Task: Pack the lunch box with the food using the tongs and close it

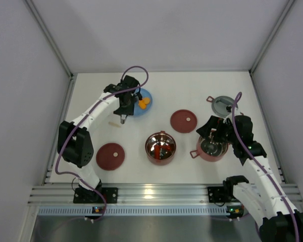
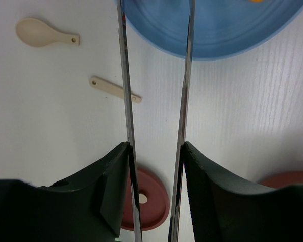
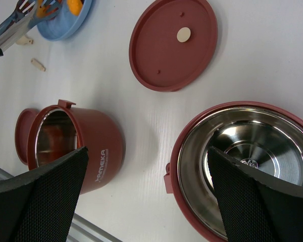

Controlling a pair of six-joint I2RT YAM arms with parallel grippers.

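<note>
A blue plate holds orange food pieces. My left gripper reaches over the plate's left side. In the left wrist view its two long metal fingers stand apart, and no object shows between them at the visible ends. My right gripper hangs open over a shallow red pot, whose steel inside shows in the right wrist view. A taller red pot stands in the middle with red pieces inside; the right wrist view shows its printed side.
Two dark red lids lie flat, one at the centre and one at front left. A round grey object with a red side handle sits at back right. A wooden spoon and flat stick lie left of the plate.
</note>
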